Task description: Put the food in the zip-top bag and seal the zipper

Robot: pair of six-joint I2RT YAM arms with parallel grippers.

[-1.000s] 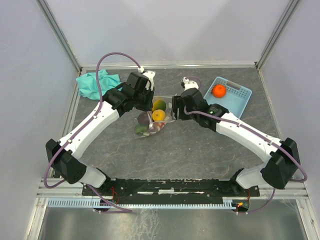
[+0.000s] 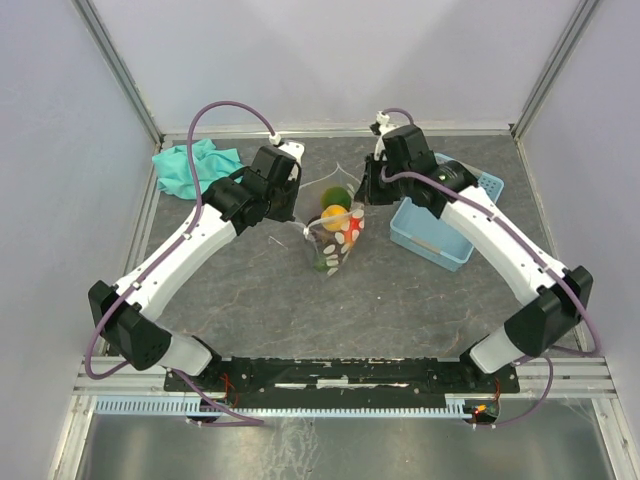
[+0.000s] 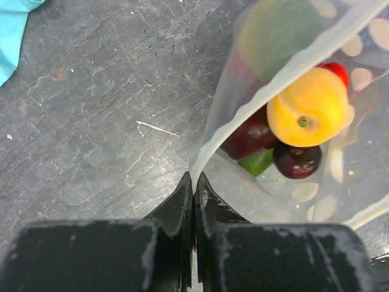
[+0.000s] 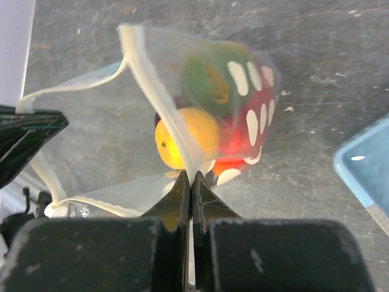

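The clear zip top bag [image 2: 318,255] hangs with its mouth spread between my two grippers, food inside. My left gripper is shut on one side of its pale rim. On the opposite side, my right gripper is shut with the rim running between its fingertips. Inside the bag are a yellow-orange fruit [image 3: 309,108], a green mango-like fruit [image 2: 336,198], a dark red fruit [image 3: 250,135], a dark round one [image 3: 296,159] and red pieces. White oval prints partly cover the contents.
A blue basket [image 2: 432,240] stands right of the bag, partly hidden under my right arm. Turquoise cloth [image 2: 197,167] lies at the back left. The grey table [image 2: 250,310] is clear in front.
My right gripper has moved back and slightly right. The bag has been drawn over and now stands more upright. My left arm shifted slightly.
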